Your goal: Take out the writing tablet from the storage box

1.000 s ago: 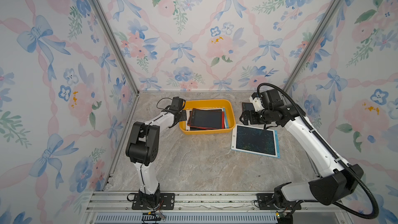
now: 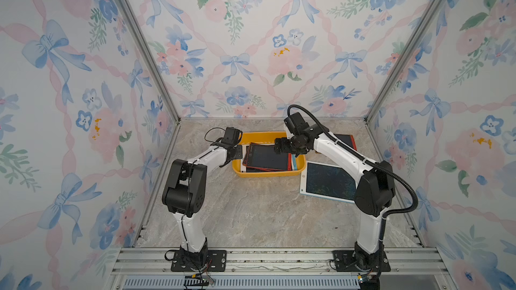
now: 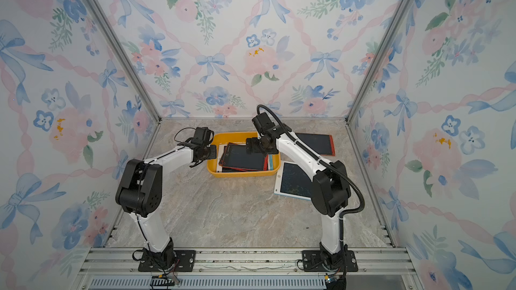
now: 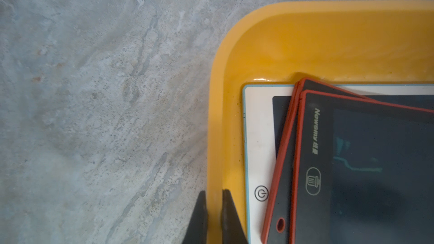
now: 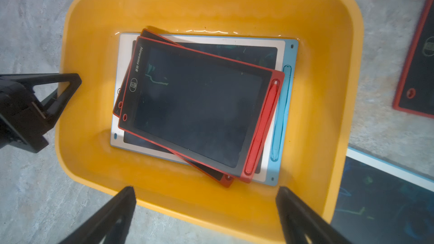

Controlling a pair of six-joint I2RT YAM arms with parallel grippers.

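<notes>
The yellow storage box [image 5: 316,0] holds a stack of writing tablets. On top lies a red-edged black tablet [image 5: 194,108], turned at an angle over another red-edged tablet [image 5: 212,174]. A larger white and blue tablet [image 5: 284,108] is beneath them. My left gripper is shut on the box's left rim, one finger on either side. In the top left view, my right gripper [image 2: 278,145] hangs over the right part of the box. The right wrist view shows its fingers [image 5: 119,212] wide apart above the stack, nothing between them.
A white tablet with a dark screen [image 3: 295,180] lies on the table right of the box, partly hidden by the right arm. Behind it lies a red-edged tablet [image 3: 317,144]. The table [image 2: 258,209] in front of the box is clear.
My right gripper has swung left from above the tablets on the table to over the box. The box has shifted slightly toward the front. My left arm stays almost in place at the rim.
</notes>
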